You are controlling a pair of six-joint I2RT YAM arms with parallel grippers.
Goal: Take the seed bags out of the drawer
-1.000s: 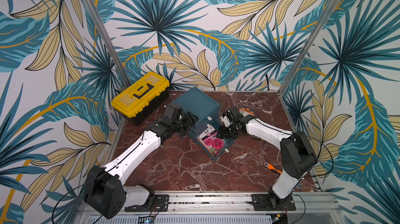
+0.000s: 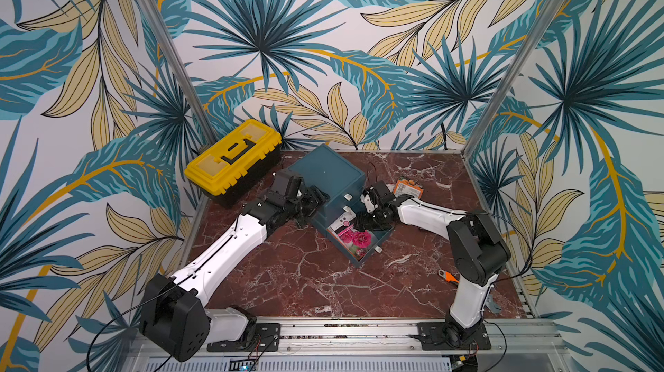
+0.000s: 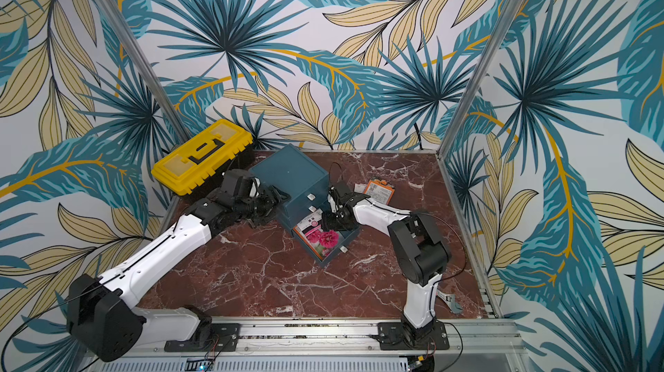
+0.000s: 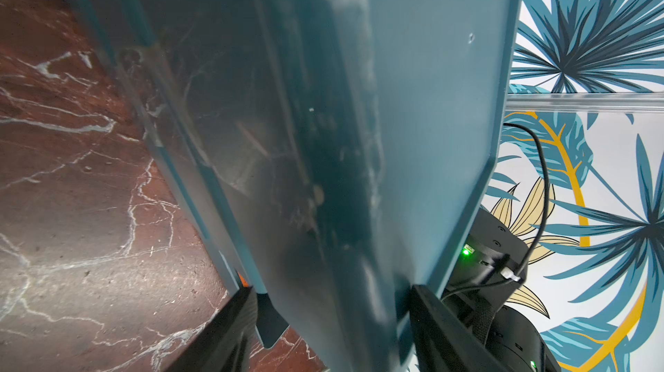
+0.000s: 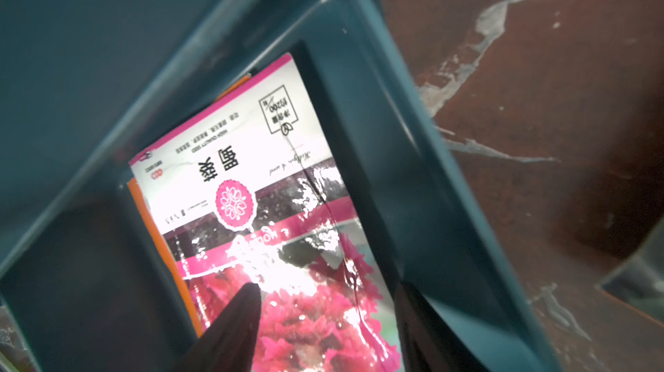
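In the right wrist view a seed bag point(image 5: 276, 226) with pink flowers and a white-and-magenta top lies flat in the open drawer point(image 5: 442, 164). An orange edge shows beneath it, perhaps another bag. My right gripper is open above this bag, one finger over its lower left part and the other by its right edge, nothing held. The dark teal cabinet point(image 2: 321, 168) stands behind the drawer. My left gripper is shut on the cabinet's near corner, a finger on either side. From above, the right gripper partly hides the drawer's right side.
A yellow and black toolbox point(image 2: 235, 157) stands left of the cabinet. An orange-and-white packet point(image 3: 379, 190) lies on the table behind the right arm. An orange-handled tool point(image 2: 448, 276) lies at front right. The front middle of the table is clear.
My right gripper has moved left and slightly down over the drawer, covering more of the seed bag from above. The left arm and the cabinet hold still.
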